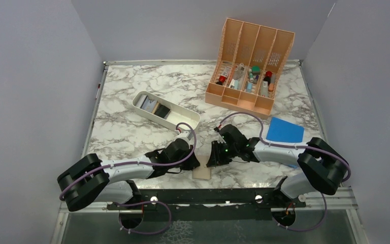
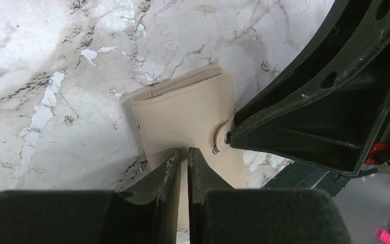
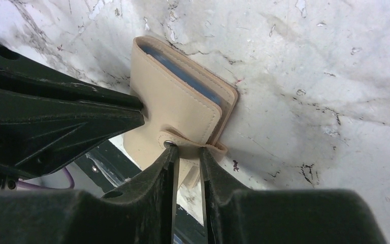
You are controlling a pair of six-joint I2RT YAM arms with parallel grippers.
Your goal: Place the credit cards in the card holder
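Note:
The beige card holder (image 1: 201, 173) lies near the table's front edge, between both arms. A blue-grey edge (image 3: 183, 76), apparently a card, shows inside its mouth in the right wrist view. My left gripper is shut on the card holder's body (image 2: 183, 119), its tips close together. At the snap strap (image 3: 189, 151), my right gripper has its fingers part open, one tip by the metal snap and the other further along the strap. Whether they press on it is not clear. Several cards (image 1: 148, 104) stand in the long white tray (image 1: 185, 114).
An open orange organizer (image 1: 238, 100) filled with small items stands at the back right. A blue sheet (image 1: 285, 130) lies by the right arm. Bare marble table (image 1: 132, 137) surrounds the white tray.

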